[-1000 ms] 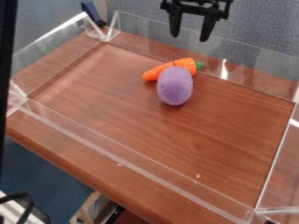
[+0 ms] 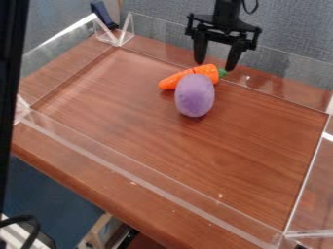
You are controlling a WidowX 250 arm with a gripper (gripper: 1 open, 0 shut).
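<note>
An orange toy carrot [image 2: 185, 76] with a green tip lies toward the back of the wooden board, partly behind a purple egg-shaped toy [image 2: 196, 95]. My black gripper [image 2: 215, 56] hangs open above the carrot, its two fingers apart with nothing seen between them.
Clear low walls [image 2: 307, 185] surround the wooden surface [image 2: 130, 156]. The left, front and right of the surface are bare. A dark post runs along the left edge of the view, with blue floor at the lower left.
My gripper has come down toward the carrot from higher up at the back. The carrot and purple toy have not visibly moved.
</note>
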